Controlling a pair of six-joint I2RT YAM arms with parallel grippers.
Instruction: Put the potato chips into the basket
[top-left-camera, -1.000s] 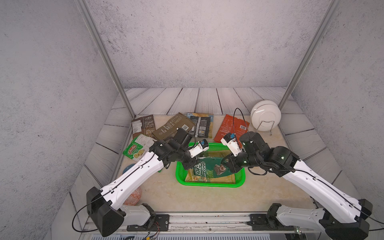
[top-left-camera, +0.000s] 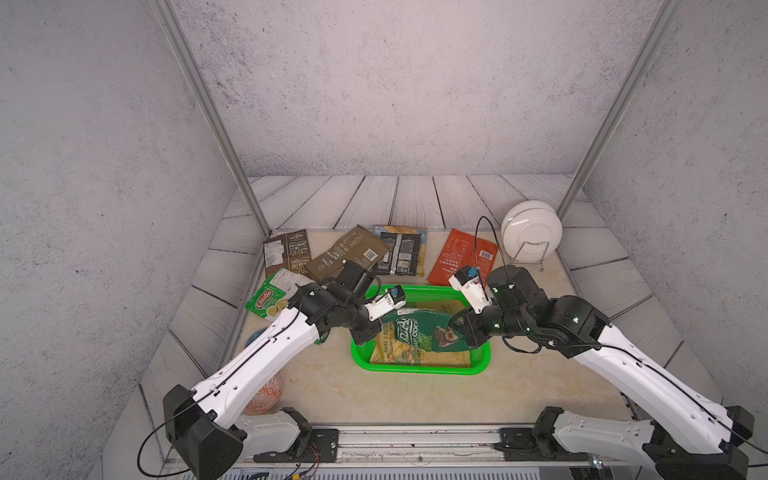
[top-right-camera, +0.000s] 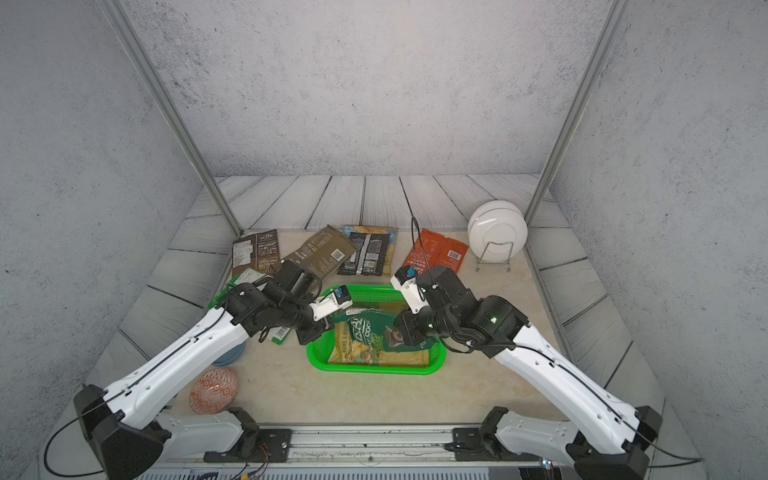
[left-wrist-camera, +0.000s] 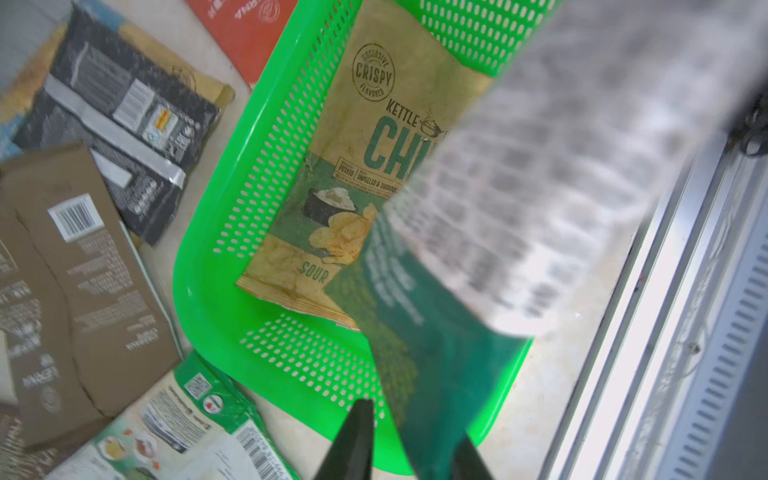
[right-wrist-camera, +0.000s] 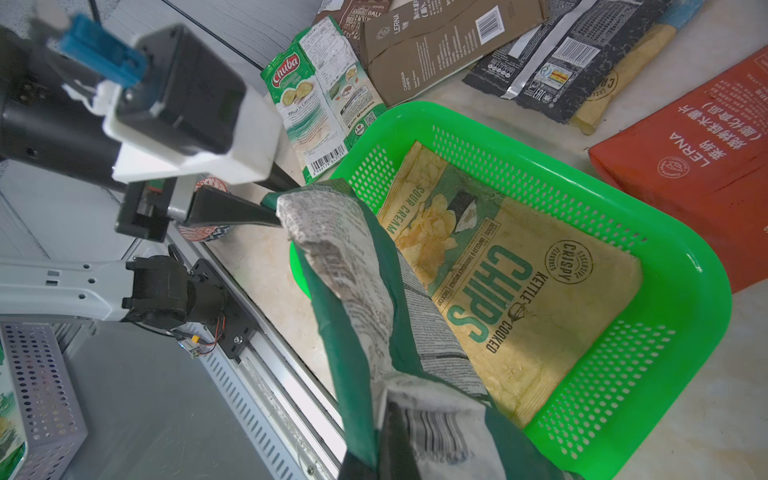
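Note:
A green chip bag (top-left-camera: 428, 332) hangs over the green basket (top-left-camera: 421, 369), where a tan kettle chips bag (right-wrist-camera: 512, 304) lies flat. My right gripper (top-left-camera: 464, 328) is shut on the green bag's near end, seen at the bottom of the right wrist view. My left gripper is at the bag's other end, its fingers apart on either side of the bag's edge; whether they grip it is unclear.
Several bags lie behind and left of the basket, among them a red bag (top-left-camera: 460, 256) and a brown bag (top-left-camera: 348, 252). White plates (top-left-camera: 530, 232) stand in a rack at back right. Bowls sit at left.
My left gripper has moved a little left and down, toward the viewer; the green bag's left end has shifted with it. My right gripper has moved slightly right.

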